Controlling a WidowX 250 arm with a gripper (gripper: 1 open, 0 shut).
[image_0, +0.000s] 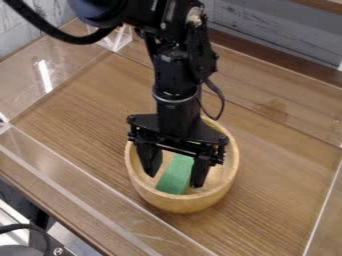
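Note:
A cream-coloured round bowl (186, 200) sits on the wooden table in the middle of the camera view. A green object (175, 174) lies inside it. My black gripper (175, 163) reaches down over the bowl with its fingers apart on either side of the green object, open. Whether the fingers touch the object cannot be told.
The wooden table (274, 190) is clear to the left and right of the bowl. Clear plastic edging runs along the table's sides, with a pale wall at the back.

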